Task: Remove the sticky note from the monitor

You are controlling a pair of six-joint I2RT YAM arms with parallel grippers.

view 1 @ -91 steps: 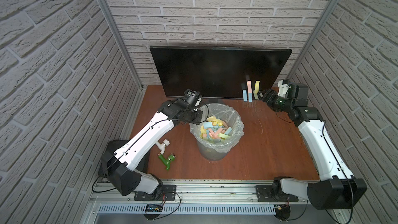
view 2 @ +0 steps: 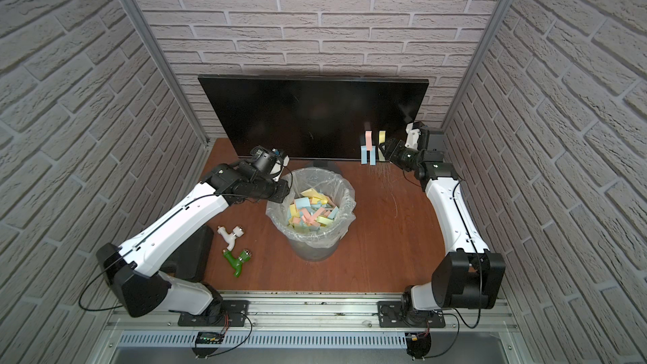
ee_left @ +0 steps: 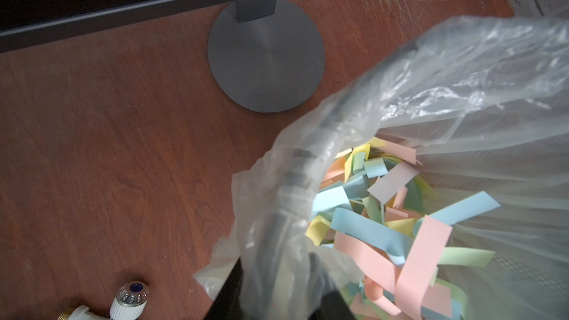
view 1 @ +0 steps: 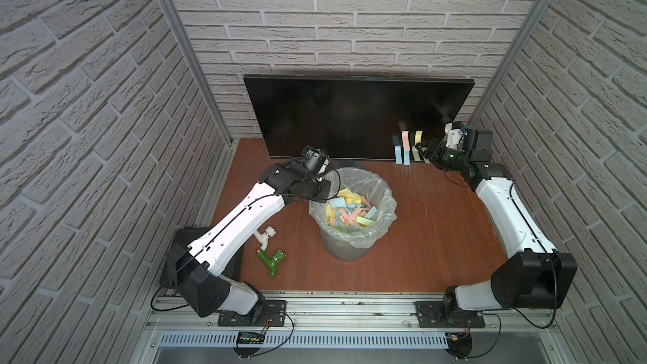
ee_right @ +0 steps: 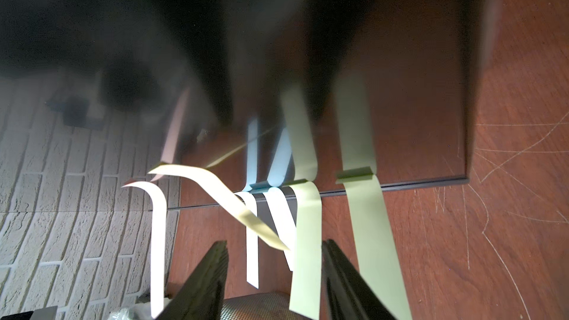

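The black monitor (view 1: 337,114) carries pink, yellow, blue and pale green sticky strips at its lower right; in the right wrist view a yellow strip (ee_right: 213,183) curls out between a pink strip (ee_right: 157,225) and green ones (ee_right: 305,243). My right gripper is open, close in front of these strips, its fingertips apart with nothing clearly held. My left gripper (view 1: 316,165) is at the left rim of the bin (view 1: 347,249); in the left wrist view the liner covers its fingers, so its grip is unclear.
The lined bin holds many paper strips. A white fitting (view 1: 264,236) and a green one (view 1: 271,261) lie left of it. The table is clear to the bin's right. Brick walls close in the sides and back.
My right arm has moved forward and slightly left, bringing its gripper closer to the monitor's strips. The left arm has stayed in place.
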